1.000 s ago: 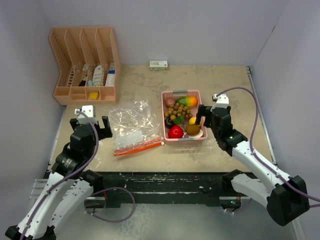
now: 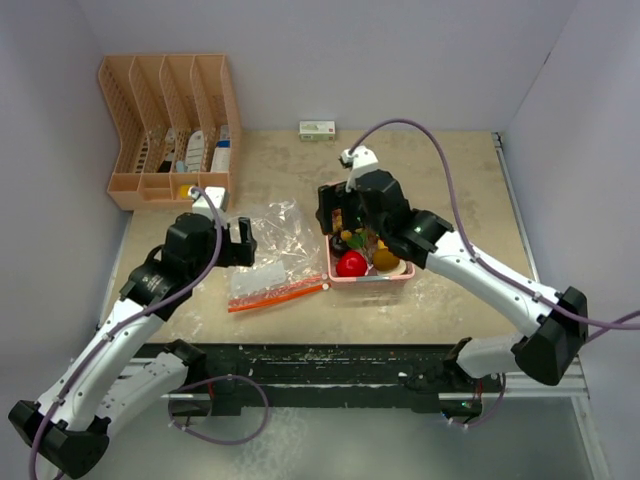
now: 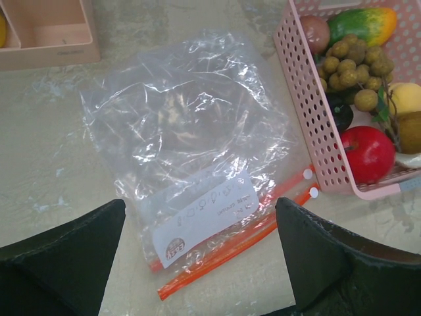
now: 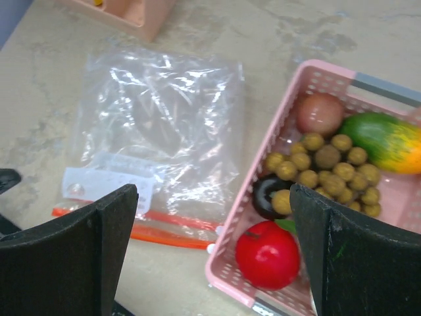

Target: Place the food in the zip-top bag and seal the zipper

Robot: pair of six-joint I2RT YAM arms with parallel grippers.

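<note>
A clear zip top bag (image 2: 270, 245) lies flat on the table, its orange zipper strip (image 3: 233, 250) toward the front edge and a white label (image 3: 206, 216) above it. Right beside it stands a pink basket (image 3: 309, 105) of food: a red tomato-like fruit (image 4: 267, 255), a bunch of small brown-green balls (image 4: 329, 168), a green and orange fruit (image 4: 388, 141) and more. My left gripper (image 2: 244, 243) is open over the bag's left side, nothing between its fingers. Open and empty too, my right gripper (image 2: 327, 209) hangs above the basket's left edge, hiding part of the food from above.
A peach divided organizer (image 2: 170, 130) with several items stands at the back left. A small green and white box (image 2: 317, 130) is by the back wall. The table (image 2: 450, 170) is bare right of the basket.
My right gripper has swung left, from the basket's right side to over its left edge. The left gripper has moved right and a little toward the back, toward the bag. Bag and basket have stayed put.
</note>
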